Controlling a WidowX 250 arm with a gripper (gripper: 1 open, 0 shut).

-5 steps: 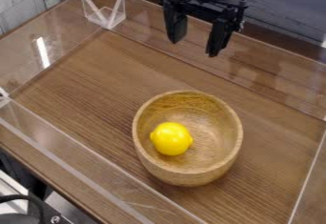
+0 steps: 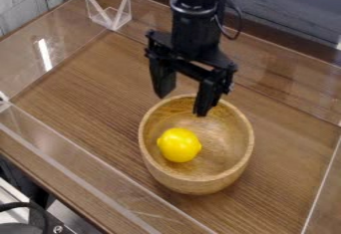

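My black gripper hangs open above the far rim of a round tan bowl, its two fingers spread apart with nothing seen between them. Inside the bowl, toward the left front, lies a yellow ball-like object. The gripper hides part of the bowl's back rim.
The wooden table is clear to the left and right of the bowl. A small clear angular object sits at the back left, and a dark cable runs at the bottom left edge.
The gripper has come forward and down from the back of the table to over the bowl's far rim. The bowl and the yellow object have not moved.
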